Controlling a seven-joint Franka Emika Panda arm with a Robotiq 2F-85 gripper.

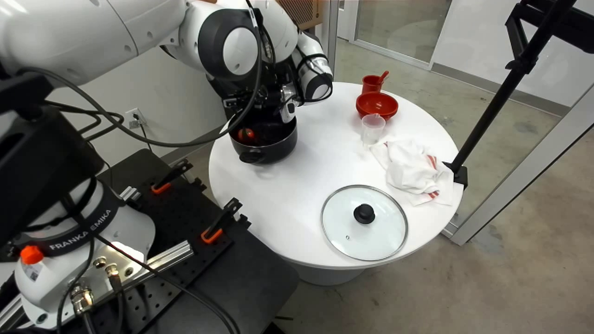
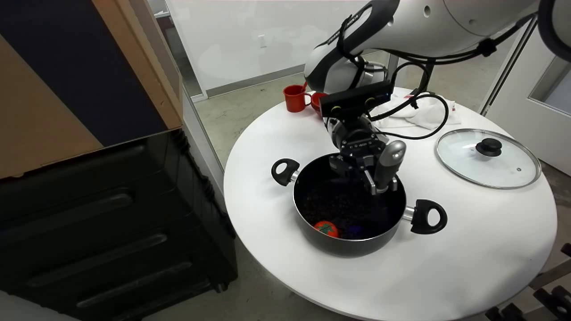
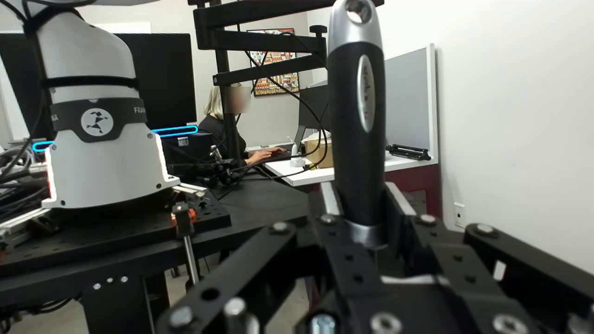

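In the wrist view a utensil (image 3: 359,133) with a black and silver handle stands upright between the two fingers of my gripper, which is shut on it. Only the handle shows there; its lower end is hidden. From the second exterior view, my gripper (image 2: 381,179) is over the right part of a black pot (image 2: 348,247), with the silver handle end pointing up. Whether the utensil touches the pot's bottom cannot be seen. A red tomato (image 2: 326,229) lies inside the pot near its wall, with a dark blue thing (image 2: 354,230) beside it.
A glass lid (image 1: 345,234) lies flat near the table's front edge. Red bowls (image 1: 377,105), a red mug (image 1: 371,84), a clear cup (image 1: 372,129) and a white towel (image 1: 415,170) line the far side. The table's middle is bare.
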